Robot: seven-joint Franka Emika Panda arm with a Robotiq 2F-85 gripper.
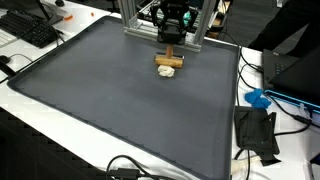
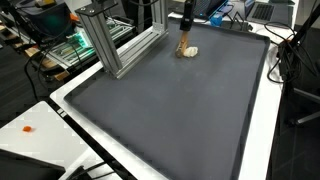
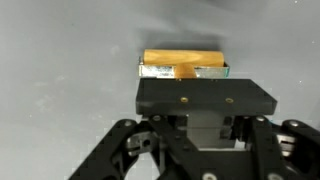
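Note:
A wooden roller (image 1: pixel 169 61) lies crosswise low over the dark mat, below my gripper (image 1: pixel 171 42). The gripper is shut on its upright wooden handle (image 1: pixel 169 50). In the wrist view the roller (image 3: pixel 183 57) shows beyond the gripper's dark crossbar, with a metal bracket (image 3: pixel 213 72) along its near side. A small pale, dough-like lump (image 1: pixel 166 72) rests on the mat just in front of the roller; I cannot tell whether the two touch. Exterior view 2 shows the lump (image 2: pixel 191 51) beside the roller. The fingertips are mostly hidden.
The dark mat (image 1: pixel 110 85) is clear across its middle and left. A silver-grey metal frame (image 1: pixel 205 45) stands behind the gripper. Cables and a black device (image 1: pixel 255 132) lie off the right edge, beside a blue object (image 1: pixel 257 98). A keyboard (image 1: pixel 28 30) sits at far left.

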